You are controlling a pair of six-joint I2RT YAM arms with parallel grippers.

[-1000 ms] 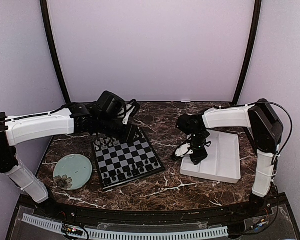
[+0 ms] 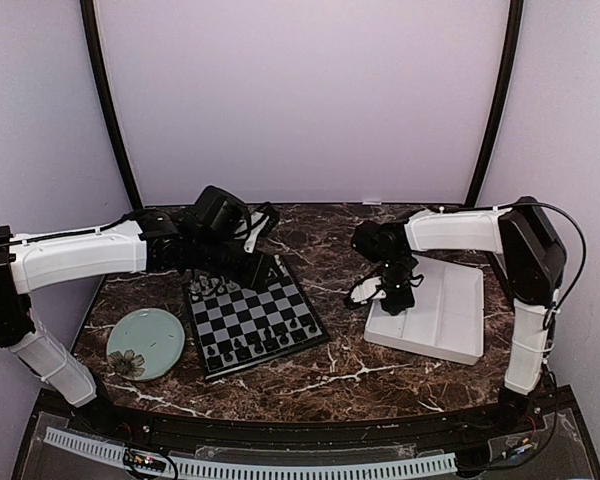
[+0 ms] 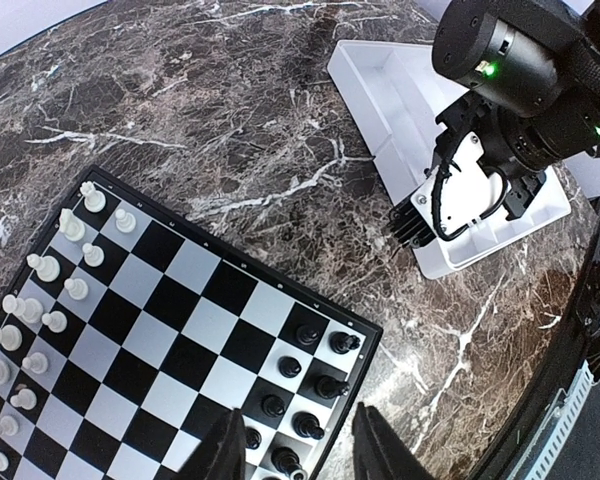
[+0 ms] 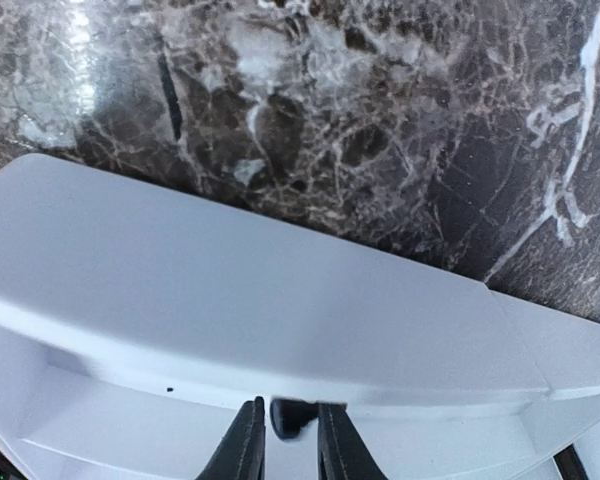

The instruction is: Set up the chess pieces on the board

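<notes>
The chess board [image 2: 242, 318] lies left of centre; its bare squares fill the middle. White pieces [image 3: 46, 267] stand in two rows along one side, black pieces [image 3: 330, 387] in rows along the opposite side, partly cut off in the left wrist view. Above the board my left gripper hangs open, nothing between its fingers. Over the white tray [image 2: 455, 310] is my right gripper, shut on a small dark piece [image 4: 292, 415]. That piece's type is hard to tell, and whether it touches the tray floor cannot be told.
A pale green plate [image 2: 145, 343] with a flower-like print sits left of the board. Bare marble table [image 2: 350, 365] separates board and tray. The tray's long wall [image 4: 280, 270] runs close to the right fingers.
The tray has shifted slightly to the right, and my right gripper has moved up a little. My left arm has lowered very slightly; the pieces on the board look unmoved.
</notes>
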